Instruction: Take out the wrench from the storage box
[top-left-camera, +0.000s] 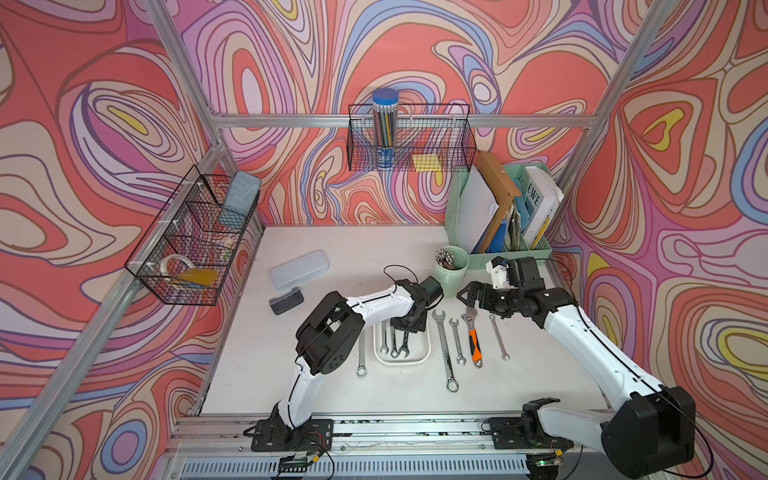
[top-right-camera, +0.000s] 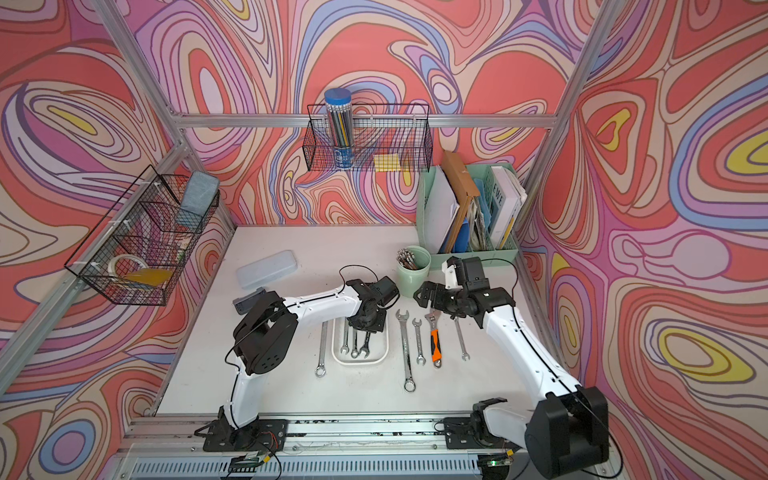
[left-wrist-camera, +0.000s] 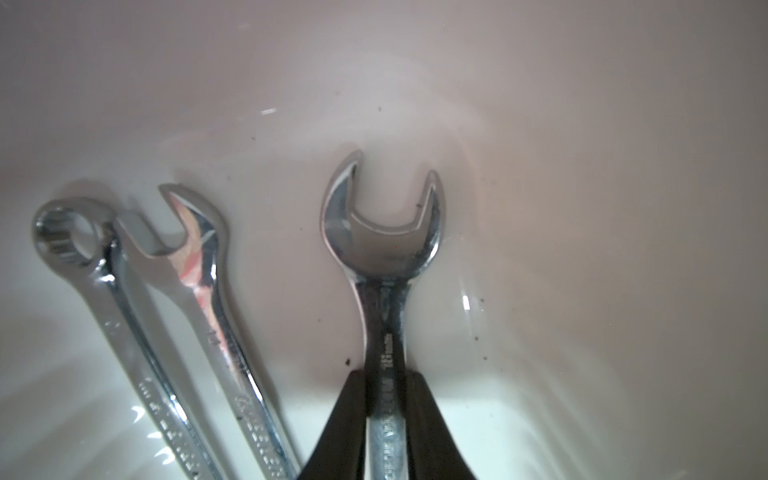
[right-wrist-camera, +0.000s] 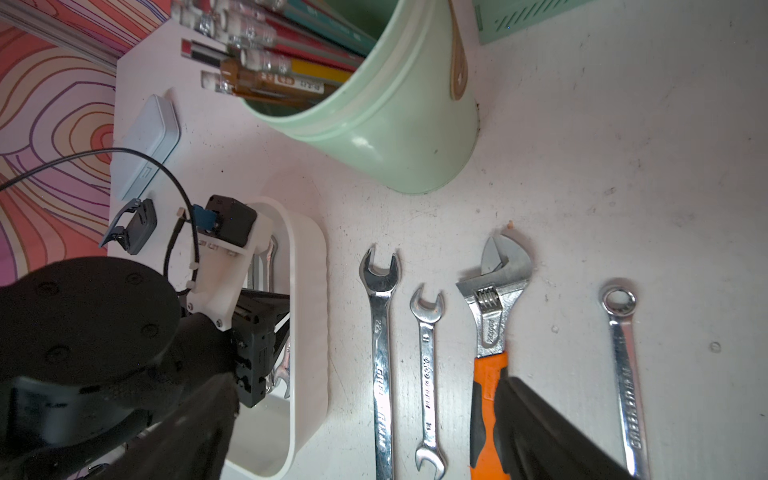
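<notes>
The white storage box (top-left-camera: 416, 352) holds several silver wrenches. In the left wrist view my left gripper has its two fingers on either side of the shaft of an open-end wrench (left-wrist-camera: 376, 256), close against it; whether they grip it firmly I cannot tell. Two more wrenches (left-wrist-camera: 144, 360) lie to its left in the box. My right gripper hovers, open and empty, over the wrenches on the table at the right.
Loose wrenches (top-left-camera: 444, 352) and an orange adjustable wrench (top-left-camera: 474, 344) lie right of the box. A green pencil cup (top-left-camera: 450, 276) and file holder (top-left-camera: 472, 260) stand behind them. The left of the table is fairly clear.
</notes>
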